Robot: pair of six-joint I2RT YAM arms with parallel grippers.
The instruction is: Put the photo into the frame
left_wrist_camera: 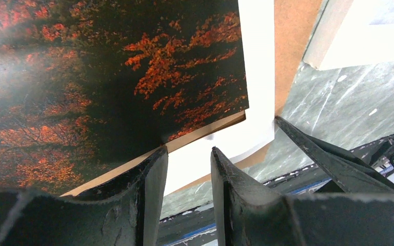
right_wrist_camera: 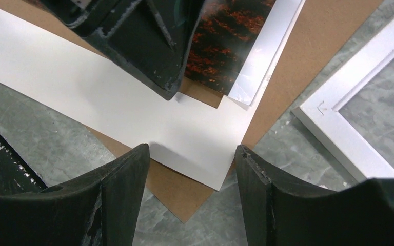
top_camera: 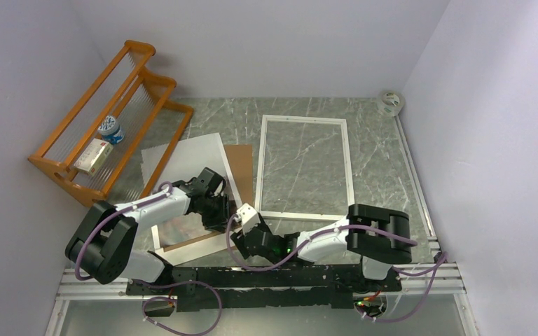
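Observation:
The photo (left_wrist_camera: pixel 82 77), an orange-and-dark foliage print, lies among white sheets (right_wrist_camera: pixel 107 102) and brown boards (right_wrist_camera: pixel 328 36) at the table's left. My left gripper (top_camera: pixel 217 217) is low over the photo's near right corner; in its wrist view the fingertips (left_wrist_camera: pixel 156 159) rest at the photo's edge, and whether anything is between them is unclear. My right gripper (top_camera: pixel 242 238) is just right of it, with its fingers apart around the corner of a white sheet. The white frame (top_camera: pixel 347 161) lies empty to the right.
A wooden rack (top_camera: pixel 77 105) with a jar and box stands at the left wall. A tape roll (top_camera: pixel 390 103) sits at the back right. The frame's near bar (top_camera: pixel 301 215) is close to my right gripper.

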